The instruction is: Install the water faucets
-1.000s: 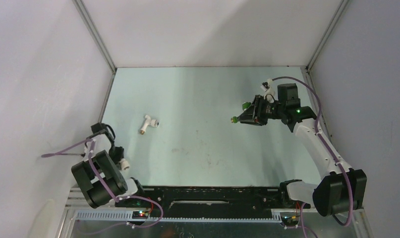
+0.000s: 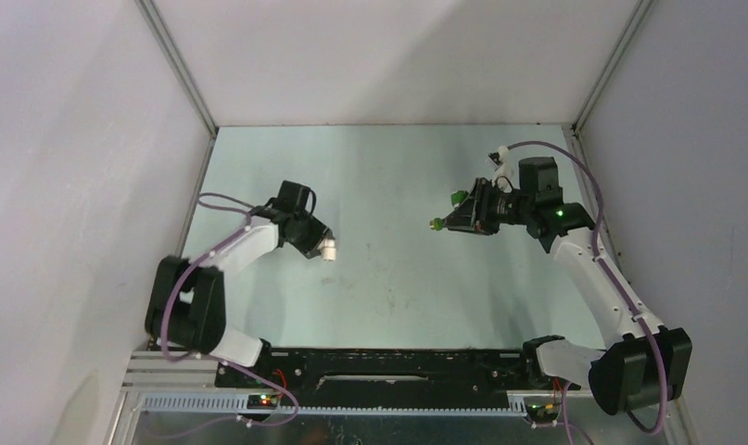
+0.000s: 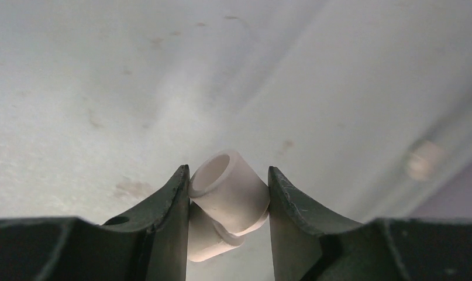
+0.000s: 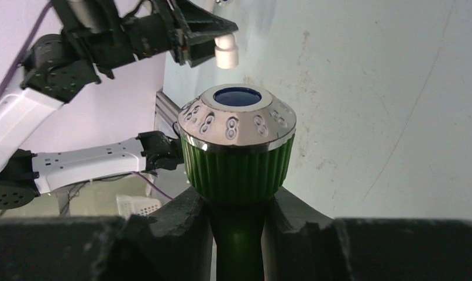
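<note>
My left gripper is shut on a short white pipe fitting [image 3: 236, 196], its round open mouth poking up between the fingers. From above, the same white fitting [image 2: 328, 250] hangs off the tip of my left gripper [image 2: 320, 243] over the left part of the table. Across the table, at the right, my right gripper [image 2: 451, 222] is shut on a green faucet part [image 2: 437, 224]. Up close in the right wrist view, this green part [image 4: 238, 170] shows a ribbed collar and a silver end with a dark blue centre, facing away from the fingers.
Another green piece [image 2: 459, 197] shows beside the right gripper. A small pale blurred thing [image 3: 423, 159] lies off to the right in the left wrist view. Between the two arms the pale table [image 2: 379, 204] is clear.
My left arm has swung from the table's left edge rightward and inward, carrying the white fitting. The white branched fitting seen lying there one second ago is no longer visible. My right gripper has barely moved.
</note>
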